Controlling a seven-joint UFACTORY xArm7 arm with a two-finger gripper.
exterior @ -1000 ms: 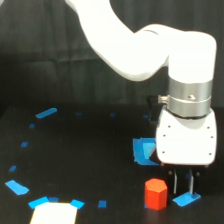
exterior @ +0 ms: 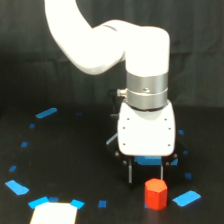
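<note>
A red hexagonal block [exterior: 156, 194] stands on the black tabletop, right of the middle in the camera view. Just above and apparently behind it is my gripper [exterior: 147, 178], pointing down from the white arm. Its two thin dark fingers are spread apart, and nothing shows held between them. The block's top lies close to the right finger in the picture. How far apart they are in depth is hard to tell.
Blue tape marks are scattered over the table, including a larger blue patch [exterior: 147, 160] behind the gripper and a strip [exterior: 186, 199] right of the block. A pale wooden-looking object [exterior: 54, 213] sits at the front left. The table's left middle is clear.
My arm and gripper have moved left, from right of the block to above it in the picture. The fingers appear wider apart. The red block has not moved noticeably.
</note>
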